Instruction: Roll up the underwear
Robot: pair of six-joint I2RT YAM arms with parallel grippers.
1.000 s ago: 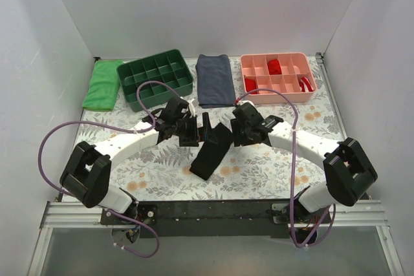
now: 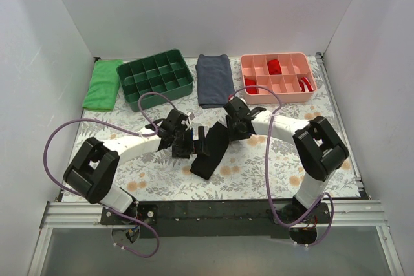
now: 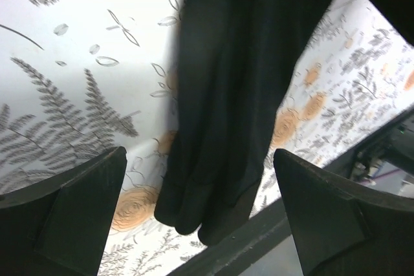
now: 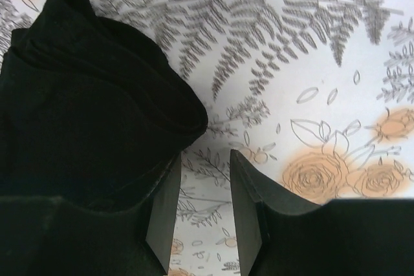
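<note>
The black underwear [image 2: 210,156] lies as a long folded strip, slanting from upper middle toward the front of the table. In the left wrist view its narrow end [image 3: 220,172] sits between the open fingers of my left gripper, which is over the strip's left side in the top view. My right gripper is open at the upper end of the strip, where a folded edge [image 4: 129,75] reaches up to its left finger; pale tablecloth shows between the fingertips.
A green divided bin [image 2: 154,55] and a pink bin [image 2: 277,97] with red items stand at the back, with a grey towel [image 2: 215,79] between them and a green towel [image 2: 101,85] at left. The front corners are clear.
My left gripper has moved down toward the front part of the underwear. My right gripper has moved up and left, closer to the strip's upper end.
</note>
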